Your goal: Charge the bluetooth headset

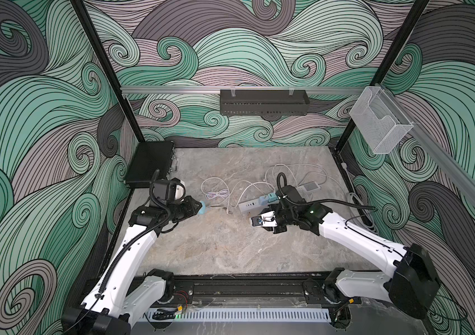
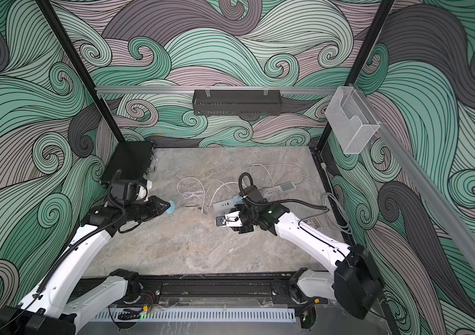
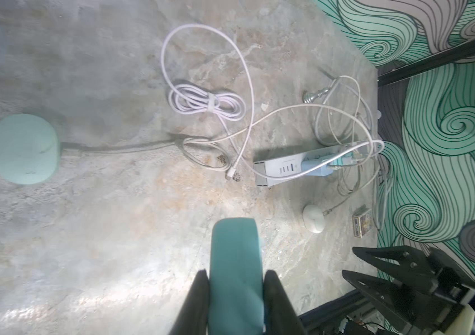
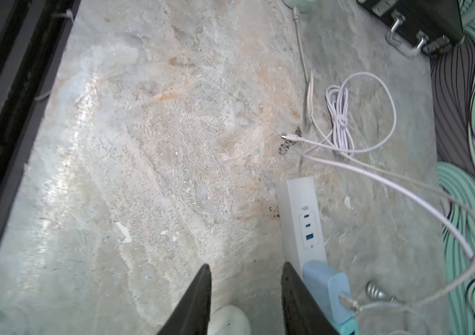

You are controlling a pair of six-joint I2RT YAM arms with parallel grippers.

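My left gripper is shut on a teal headset case [image 3: 236, 251], held end-out above the table. A second teal rounded case [image 3: 26, 149] lies on the table at the far left, with a thin pale cable [image 3: 128, 149] running from its side. The white power strip [image 4: 298, 217] has ports on top and a blue adapter [image 4: 326, 284] plugged in. The loose white cable's plug [image 4: 290, 136] lies bare on the table beyond the strip's end. My right gripper stands part open, fingers apart, over a small white rounded object [image 4: 229, 322]; nothing is between the fingertips.
A coiled white cable [image 3: 209, 103] lies behind the loose plug. A metal bulb-like piece [image 3: 315, 96] sits by the strip. At the back left is a black box [image 1: 149, 163]. The table's front middle is clear.
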